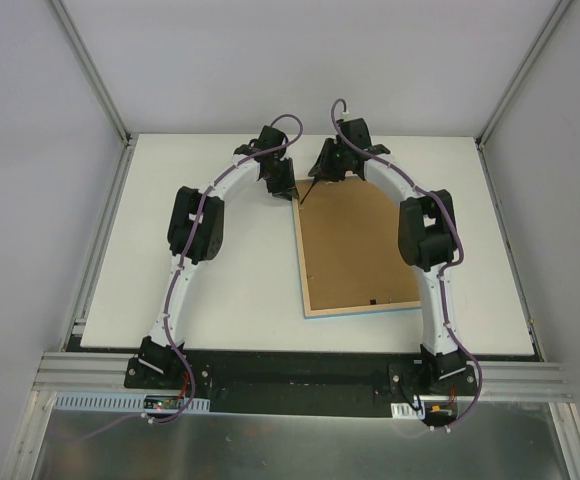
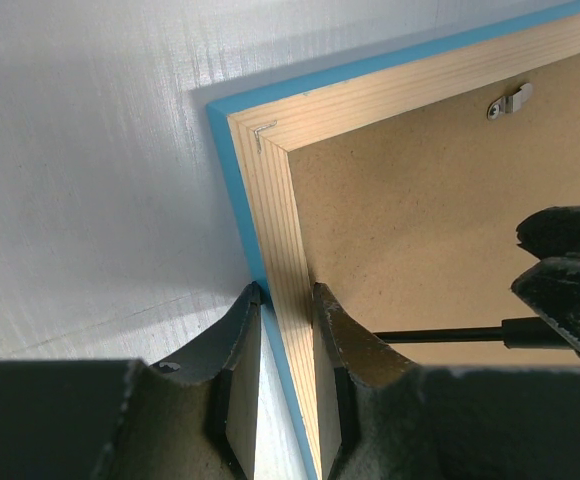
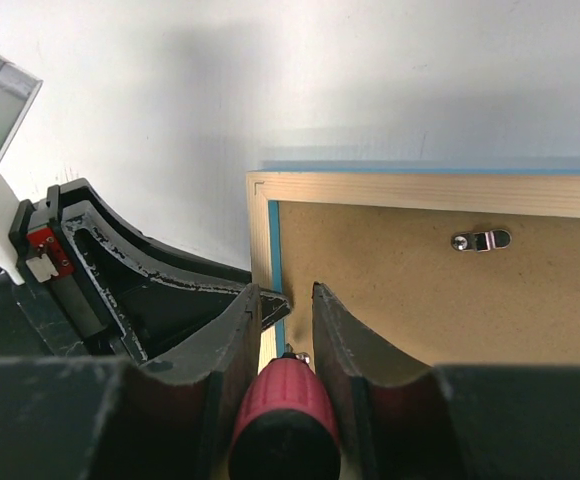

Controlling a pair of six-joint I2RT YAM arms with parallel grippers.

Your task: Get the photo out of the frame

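The photo frame (image 1: 298, 255) lies face down, its brown backing board (image 1: 355, 245) upward, wooden rails and blue outer edge showing. My left gripper is shut on the left rail (image 2: 275, 220) near the upper-left corner, one finger on each side. My right gripper is shut on a screwdriver with a red and black handle (image 3: 287, 395). The dark screwdriver shaft (image 2: 440, 335) slants down to the left rail, its tip by a small metal clip (image 3: 301, 357) partly hidden behind the handle. Another metal clip (image 2: 510, 100) sits on the top side. The photo is not visible.
Along the frame's lower side is a small black piece (image 1: 373, 301). The white table (image 1: 190, 310) is clear to the left of the frame and below it. Both arms reach close together at the upper-left corner.
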